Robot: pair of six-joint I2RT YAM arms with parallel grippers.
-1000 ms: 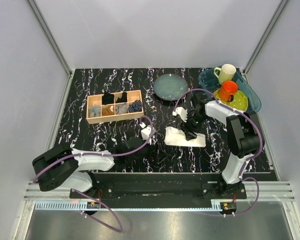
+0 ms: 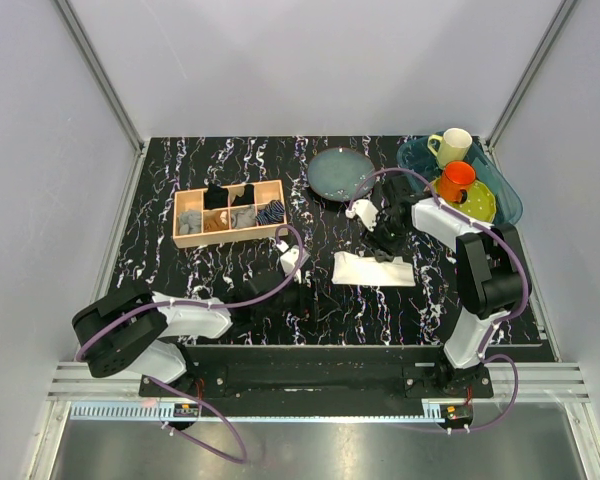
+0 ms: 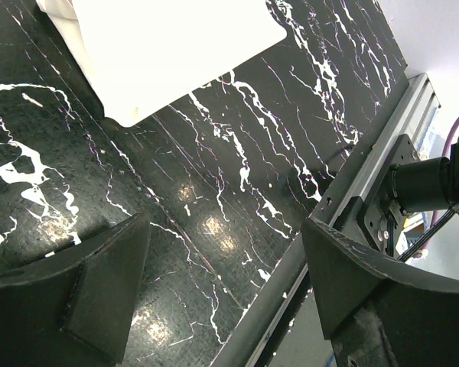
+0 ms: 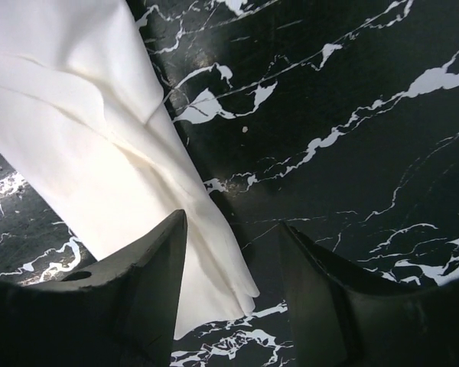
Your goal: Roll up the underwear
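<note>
White underwear (image 2: 373,272) lies as a folded strip on the marble-patterned table, right of centre in the top view. At its upper edge, over the middle, stands my right gripper (image 2: 384,250). Seen from the right wrist, the cloth's folded edge (image 4: 168,164) runs past the left one of the parted fingers (image 4: 172,237); nothing is gripped between them. My left gripper is parted too, with bare table showing between its fingers. It hangs left of and below the cloth in the top view. From the left wrist, one corner of the underwear (image 3: 130,111) shows beyond the fingertips.
A wooden box (image 2: 230,236) with rolled cloth items in its compartments stands at the back left. Behind the underwear lies a dark green plate (image 2: 341,174). A blue-green bin (image 2: 510,203) with mugs and a yellow-green plate fills the back right.
The underwear has shifted slightly up and right in the top view and looks flatter. My right gripper has moved back toward its upper edge. The left arm has barely moved.
</note>
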